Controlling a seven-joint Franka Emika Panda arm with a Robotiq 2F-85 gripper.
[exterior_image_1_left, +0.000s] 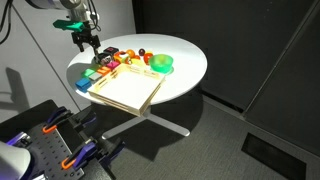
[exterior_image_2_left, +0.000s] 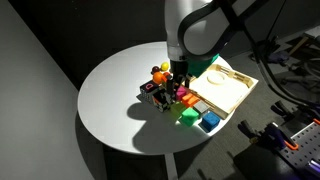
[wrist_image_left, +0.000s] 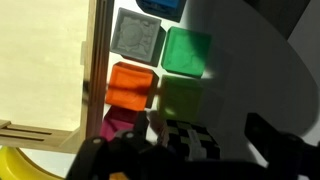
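My gripper (exterior_image_1_left: 89, 48) hangs over the far left of the white table, above the coloured blocks. In the wrist view its two black fingers (wrist_image_left: 272, 143) stand wide apart, with nothing held between them. A black-and-white patterned object (wrist_image_left: 190, 140) lies below the gap. Just beyond it is a dark olive-green block (wrist_image_left: 180, 98), then a bright green block (wrist_image_left: 186, 51). An orange block (wrist_image_left: 129, 86), a grey block (wrist_image_left: 136, 36) and a blue block (wrist_image_left: 160, 6) lie closer to the tray. A crimson block (wrist_image_left: 118, 121) is partly hidden by a finger.
A shallow wooden tray (exterior_image_1_left: 125, 88) sits at the table's front, beside the blocks, looking empty. The green bowl (exterior_image_1_left: 160, 63) stands behind it. Several small coloured things, including an orange ball (exterior_image_2_left: 158, 77), lie near the blocks. The table's right side (exterior_image_1_left: 190, 60) is bare.
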